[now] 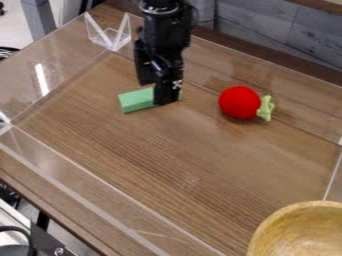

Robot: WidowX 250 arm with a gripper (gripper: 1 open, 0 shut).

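Observation:
My dark gripper [158,88] reaches down from the top centre and stands open over a mint-green block [134,100], partly covering its right part. Whether the fingers touch the block cannot be told. A red round object [239,101] with a light green piece [265,107] at its right end lies to the right of the gripper.
A wooden table [160,180] fills most of the view, largely clear at the front and left. A yellow bowl [294,240] sits at the bottom right corner. Clear plastic holders stand at the top left and far left. A grey wooden wall runs along the back right.

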